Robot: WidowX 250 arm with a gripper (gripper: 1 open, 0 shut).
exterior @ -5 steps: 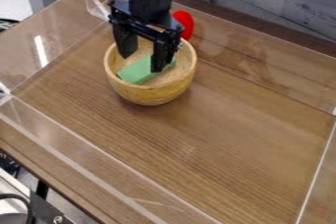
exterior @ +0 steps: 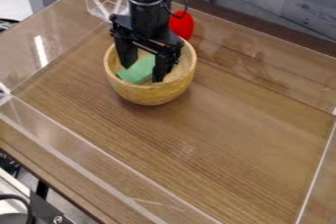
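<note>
My gripper (exterior: 144, 59) reaches down from the top centre over a wooden bowl (exterior: 151, 91), its dark fingers spread open on either side above and inside the bowl. A green object (exterior: 137, 71) lies in the bowl between and below the fingers, partly hidden by the gripper. Whether the fingers touch it cannot be told.
A red round object (exterior: 183, 28) sits behind the bowl to the right. A clear plastic item (exterior: 102, 2) is at the back left. The wooden table (exterior: 223, 149) is bare at the front and right.
My gripper has moved lower into the bowl, over the green object. The bowl has shifted very little, if at all.
</note>
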